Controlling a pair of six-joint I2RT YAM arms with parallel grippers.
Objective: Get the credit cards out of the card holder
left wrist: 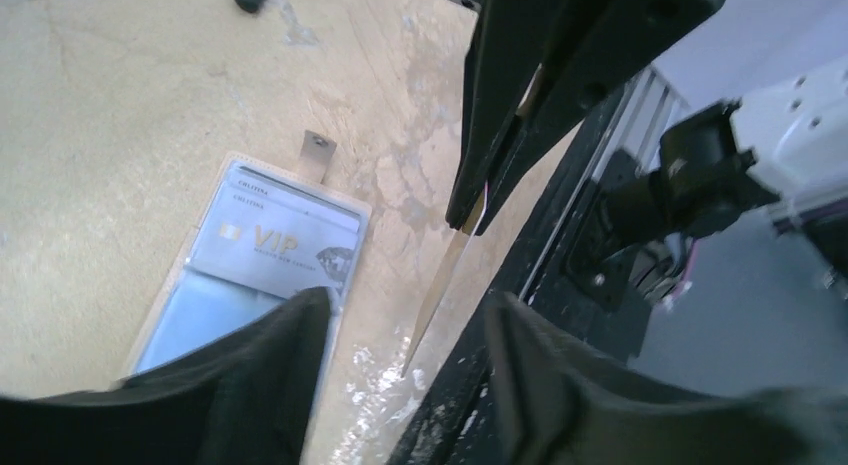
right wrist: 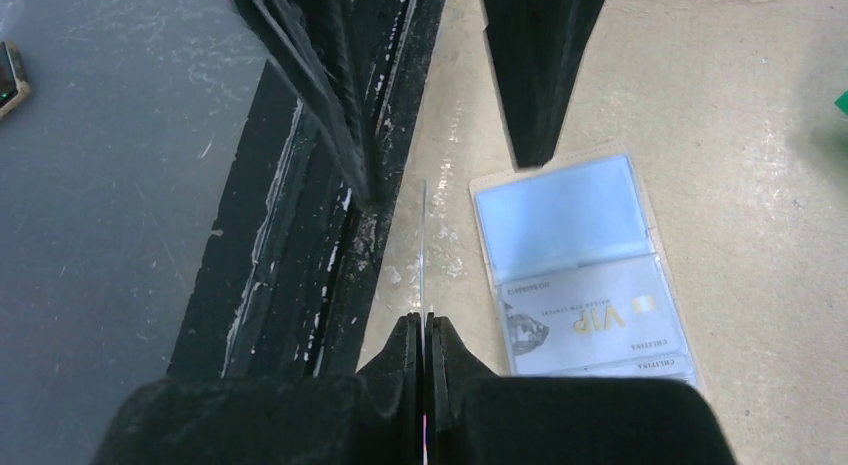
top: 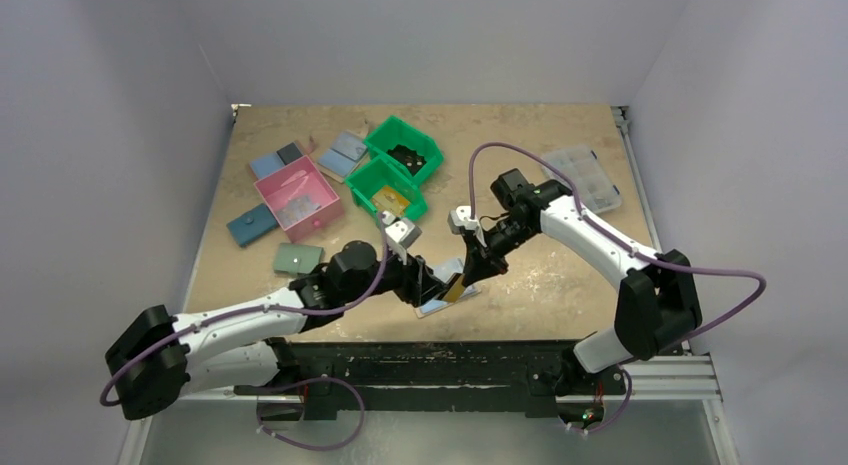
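An open card holder with white VIP cards lies on the table below both grippers. My right gripper is shut on a thin gold-and-black card, seen edge-on in the left wrist view. My left gripper is part open around the card's other end, its blurred fingers apart and not visibly touching it.
Two green bins, a pink bin and several other holders fill the back left. A clear organiser stands at the back right. The table's front edge is close by.
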